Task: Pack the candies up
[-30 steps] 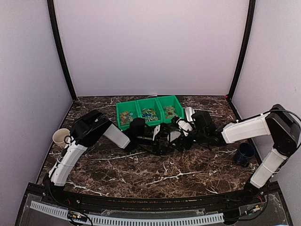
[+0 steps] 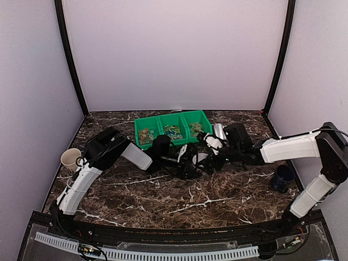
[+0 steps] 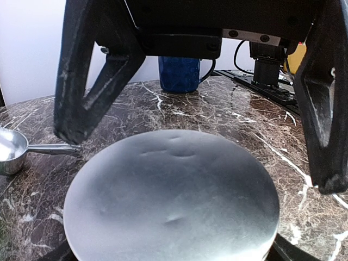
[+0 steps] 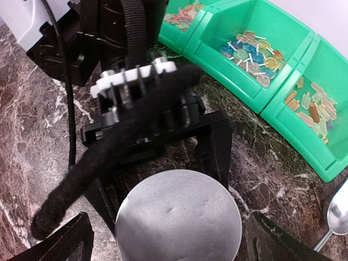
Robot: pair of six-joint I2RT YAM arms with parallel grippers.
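Observation:
A round container with a dented silver-grey lid [image 2: 202, 157] stands near the middle of the table, where both grippers meet. My left gripper [image 2: 190, 160] is open, its fingers on either side of the container below the lid. From the other side, my right gripper reaches in, open, with its wide-set fingers above and around the lid in the left wrist view. Whether any finger touches the container is unclear. Candies [image 4: 253, 54] lie in a green three-compartment bin [image 2: 156, 118] behind the grippers: gummies, round lollipops and popsicle-shaped pieces. The container's body is hidden.
A metal scoop [image 4: 340, 213] lies to the right of the bin. At the table's left edge is a cream cup [image 2: 70, 157]; on the right stands a dark blue mug [image 2: 282, 178]. The front of the marbled table [image 2: 157, 201] is clear.
My right arm has shifted slightly to the right, its gripper easing a little away from the left one. The left arm is nearly still.

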